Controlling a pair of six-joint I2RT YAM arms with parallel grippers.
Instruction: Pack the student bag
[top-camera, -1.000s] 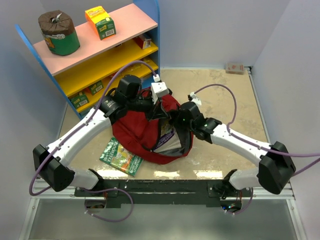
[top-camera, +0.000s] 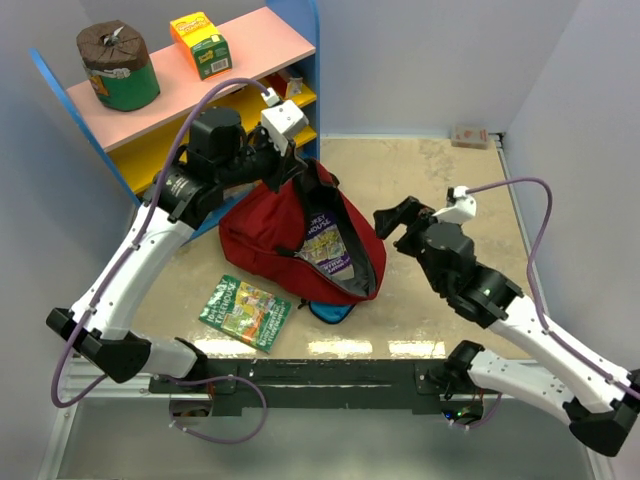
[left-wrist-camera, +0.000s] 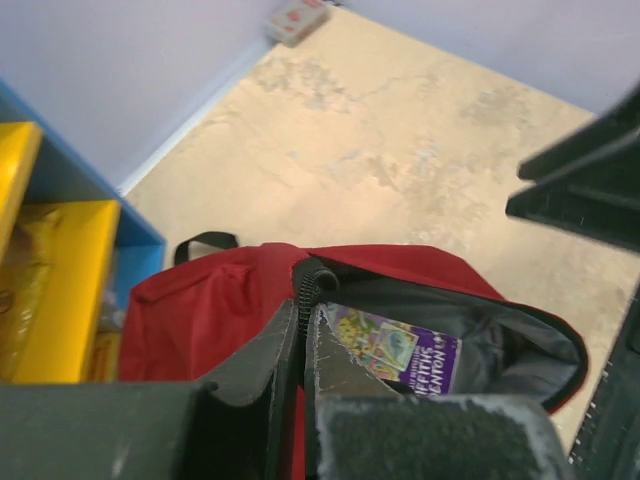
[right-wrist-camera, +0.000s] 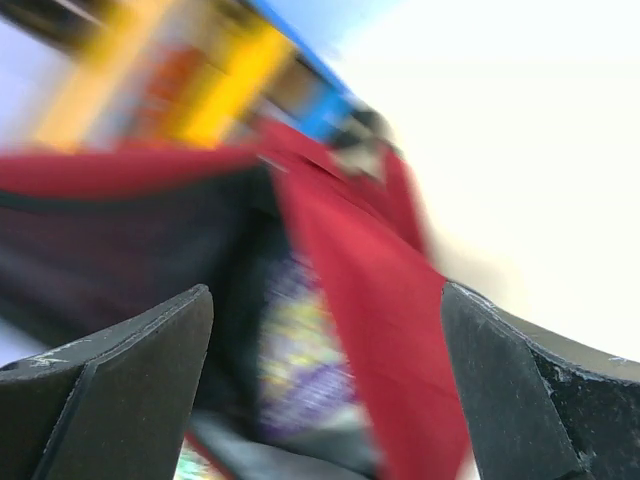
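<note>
A red backpack (top-camera: 260, 235) lies on the floor with its dark mouth gaping. Inside it rests a purple book (top-camera: 328, 248), also visible in the left wrist view as a book (left-wrist-camera: 395, 347) with a colourful cover. My left gripper is shut on the bag's dark opening edge at the upper end of the mouth. Right of the bag, apart from it in the top view, my right gripper (top-camera: 388, 222) stands open and empty. A green book (top-camera: 246, 313) lies flat on the floor, left of the bag's lower end.
A blue shelf unit with a pink top (top-camera: 150, 118) stands behind the bag at the left, carrying a green canister (top-camera: 125, 88) and a yellow-green box (top-camera: 203, 48). A small box (top-camera: 469, 137) sits by the back wall. The floor at the right is clear.
My right gripper has come out of the bag's mouth and moved right, leaving the book inside. The left gripper has shifted left and up with the bag's edge, and a blue piece shows beneath the bag.
</note>
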